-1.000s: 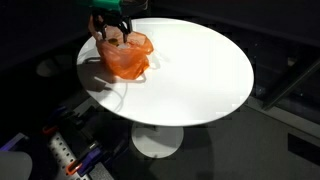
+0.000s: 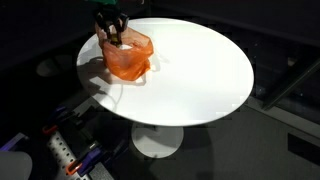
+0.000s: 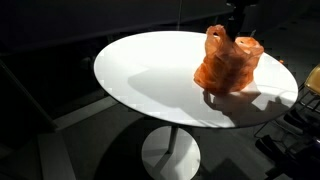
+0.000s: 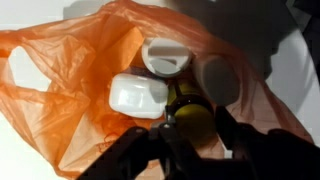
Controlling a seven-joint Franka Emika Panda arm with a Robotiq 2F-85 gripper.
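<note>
An orange translucent plastic bag (image 2: 126,62) stands open on the white round table. My gripper (image 2: 115,36) reaches down into its mouth from above. Several containers sit inside the bag in the wrist view, among them a white bottle (image 4: 138,95), a white-capped one (image 4: 166,56) and a greyish round one (image 4: 217,80). A bottle with a yellow top (image 4: 194,122) lies between my gripper's dark fingers (image 4: 228,127), which are shut on it. Its lower part is hidden from view. The second exterior view shows the bag (image 3: 225,65) hiding the fingertips.
The white round table (image 2: 195,75) is bare apart from the bag, with wide free room beyond it. The bag stands near the table's edge on the arm's side. Dark floor surrounds the table.
My gripper has closed at the bag's mouth. The bag stays in about the same place on the table.
</note>
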